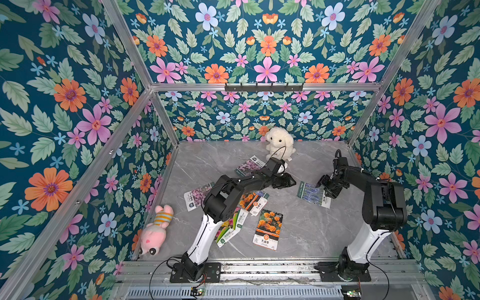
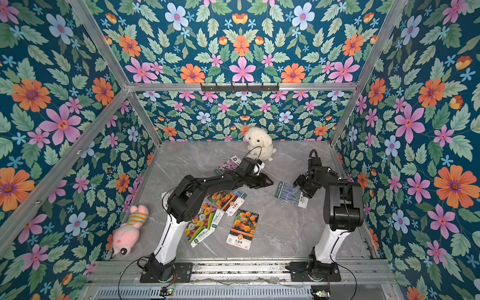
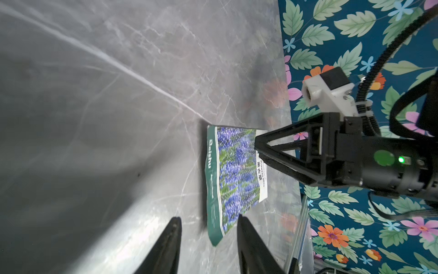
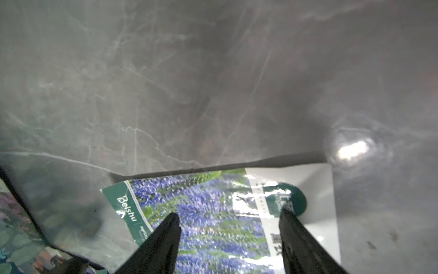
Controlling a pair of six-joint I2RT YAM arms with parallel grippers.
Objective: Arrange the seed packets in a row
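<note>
The blue-flowered seed packet lies flat at the right. My right gripper hovers by it; in its wrist view the fingertips stand apart over the packet, and whether anything is between them cannot be seen. My left gripper is part open over bare table, just left of that packet, with nothing between its fingers. Orange-flowered packets, a multicoloured packet and pink-flowered packets lie in the middle and left, partly behind my left arm.
A white plush dog sits at the back, behind my left arm. A pink plush toy lies at the front left. Bare table shows at the front right, between my arms.
</note>
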